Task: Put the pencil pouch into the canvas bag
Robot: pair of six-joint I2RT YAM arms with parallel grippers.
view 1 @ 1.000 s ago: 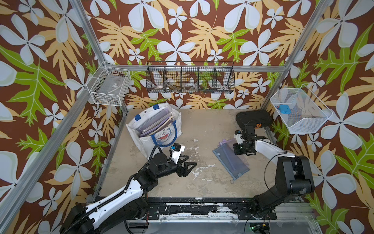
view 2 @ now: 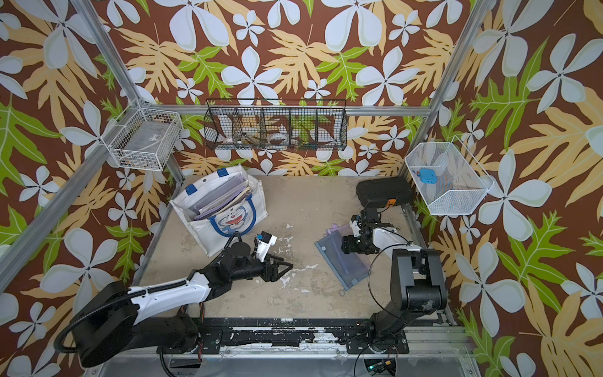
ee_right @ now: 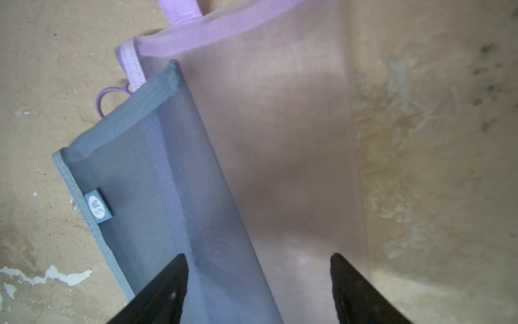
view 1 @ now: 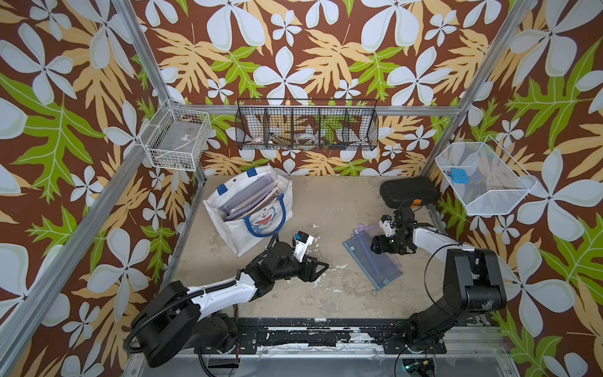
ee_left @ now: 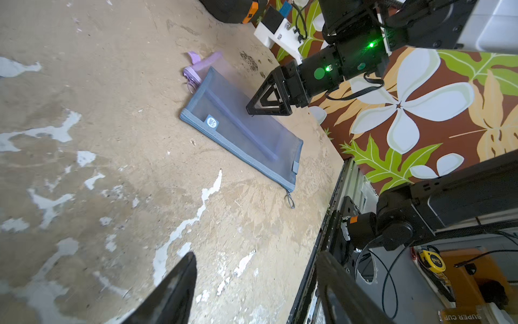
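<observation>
The white canvas bag point(view 1: 220, 216), with blue handles, stands at the table's left with several pale flat folders or pouches in its mouth. At the right lie a blue-grey mesh pouch point(view 1: 372, 267) and, partly under it, a lilac one point(ee_right: 291, 140). My right gripper point(view 1: 375, 245) is above them; in its wrist view the open fingers point(ee_right: 164, 291) show nothing between them. My left gripper point(view 1: 319, 269), also empty, is over bare table between bag and pouches, a gap showing between its fingers. I cannot tell which item is the pencil pouch.
A black case point(view 1: 408, 191) with an orange tag lies at the back right. Wire baskets hang around the table: a white one point(view 1: 179, 138) left, a black one point(view 1: 306, 128) behind, a white mesh one point(view 1: 486, 179) right. The table's middle is clear.
My left gripper has turned and shifted slightly right. My right gripper has moved slightly left over the pouches. The pouches and bag have not moved.
</observation>
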